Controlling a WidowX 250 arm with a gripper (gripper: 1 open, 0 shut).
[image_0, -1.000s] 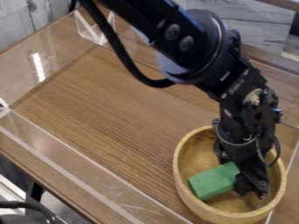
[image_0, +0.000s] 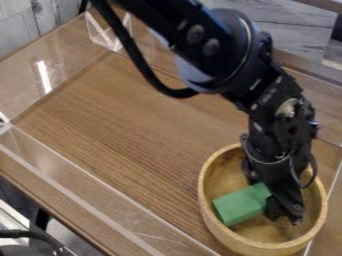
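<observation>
A yellow-tan round bowl (image_0: 227, 241) sits at the bottom right of the wooden surface. Inside it lies a green block (image_0: 241, 205), partly hidden by my black gripper (image_0: 271, 195), which reaches down into the bowl from above. The gripper is shut on the green block at the block's right end; the fingertips are dark and hard to make out.
Bare wooden surface (image_0: 120, 130) fills the middle and left. Clear plastic edging runs along the left and near sides. A black cable (image_0: 34, 236) lies at the bottom left, and a pale wall stands at the back right.
My gripper has shifted very slightly, with the green block tilting or moving a little within the bowl. The bowl stays in place.
</observation>
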